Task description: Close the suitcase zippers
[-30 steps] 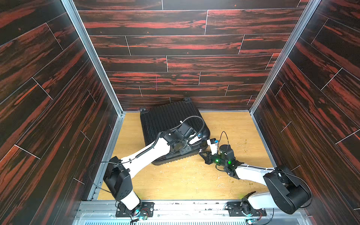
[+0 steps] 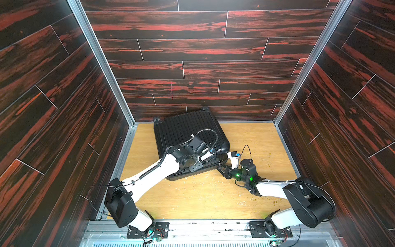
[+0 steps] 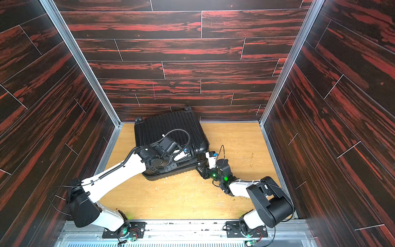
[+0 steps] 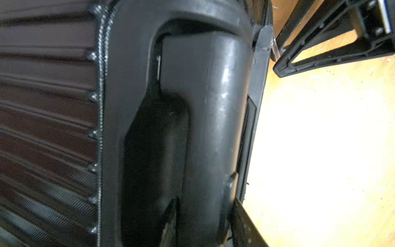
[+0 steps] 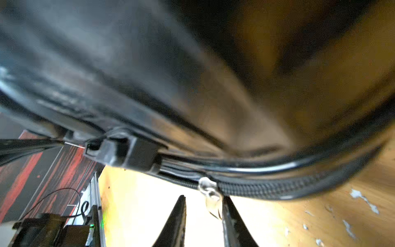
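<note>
The black ribbed suitcase (image 2: 187, 127) lies closed-looking at the back left of the table, its front edge toward me. In the left wrist view my left gripper has its fingers apart, with the suitcase's dark side handle (image 4: 214, 119) in the space between them; whether they touch it is unclear. At the suitcase's front right corner is my right gripper, open below the zipper track (image 5: 263, 187). A small silver zipper pull (image 5: 212, 192) hangs from that track, near the inner side of the right-hand fingertip and not clamped.
Bare wooden table (image 2: 209, 197) extends in front of the suitcase and to its right. Dark wood-patterned walls (image 2: 197, 49) close in the back and sides. Part of the right arm's black frame (image 4: 337, 49) shows beside the suitcase in the left wrist view.
Over the last second my left arm has shifted left along the suitcase's front edge. The right arm has crept left slightly, its elbow moving a little inward. The suitcase looks unmoved.
</note>
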